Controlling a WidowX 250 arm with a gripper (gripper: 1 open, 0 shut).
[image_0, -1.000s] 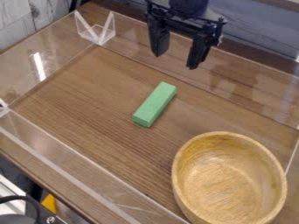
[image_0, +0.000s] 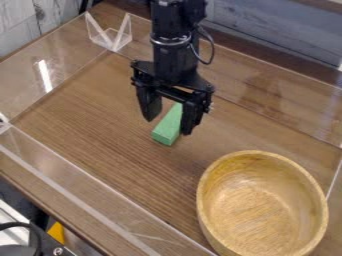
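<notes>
My black gripper (image_0: 168, 108) stands open low over the middle of the wooden tabletop (image_0: 94, 150), around a green block (image_0: 168, 128). The block's lower part shows below and between the fingers; its upper part is hidden behind the gripper. Whether the fingers touch it I cannot tell.
A large beige bowl (image_0: 262, 208) sits at the lower right. A clear wire-like stand (image_0: 112, 32) is at the back left. The left side of the table is clear. Cables and a small yellow item lie off the edge at the lower left.
My gripper has come down and toward the camera, from the back of the table to the green block. The block and bowl look unmoved.
</notes>
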